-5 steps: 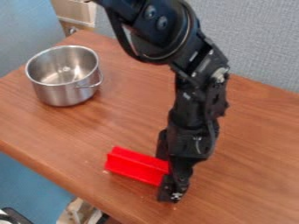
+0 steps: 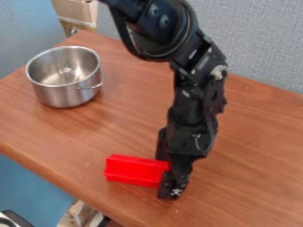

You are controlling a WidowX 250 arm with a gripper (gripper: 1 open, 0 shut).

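A red block [image 2: 134,170] lies on the wooden table near its front left edge. My gripper [image 2: 169,177] is low at the table, at the block's right end, pointing down. The fingers are dark and overlap that end of the block, so how they stand around it is hard to make out.
A steel pot [image 2: 66,84] stands at the back left of the table. The right half of the table is bare. A grey textured wall rises behind, and the table's left edge drops to a blue area.
The gripper and wrist have shifted slightly left, and the red block's angle has flattened a little, its right end a touch higher in view. The pot is unmoved.
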